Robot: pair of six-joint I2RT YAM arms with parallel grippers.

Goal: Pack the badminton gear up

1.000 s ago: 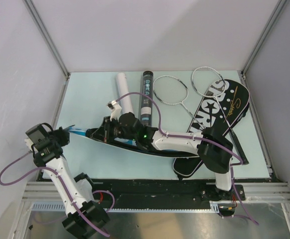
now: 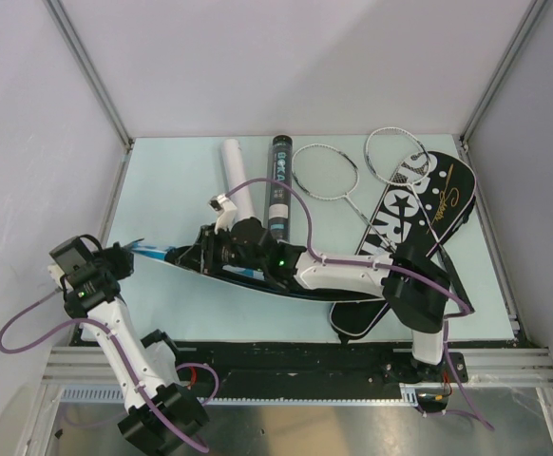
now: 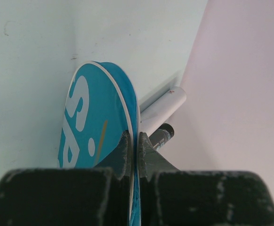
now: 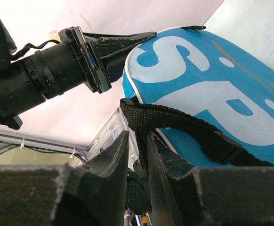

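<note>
A blue racket bag (image 2: 153,252) with white lettering stands tilted on its edge across the left and middle of the table, partly hidden by the right arm. My left gripper is shut on the bag's rim at its far left end. Around the bag's upper edge, my right gripper is narrowly open, a black strap (image 4: 174,118) running by its fingertips and a thin black strip in the gap. Two rackets (image 2: 345,197) lie at the right, one partly over a black patterned bag (image 2: 448,185). A white tube (image 2: 234,171) and a dark tube (image 2: 281,157) lie behind the blue bag.
The right arm (image 2: 343,277) stretches leftward across the middle of the table. Bare tabletop (image 2: 172,185) shows at the back left, and a clear strip runs along the front left. Slanted side rails and pale walls bound the table.
My right gripper has shifted very slightly at the blue bag's edge, with the arm moving a little. The left arm and the other gear have stayed in place.
</note>
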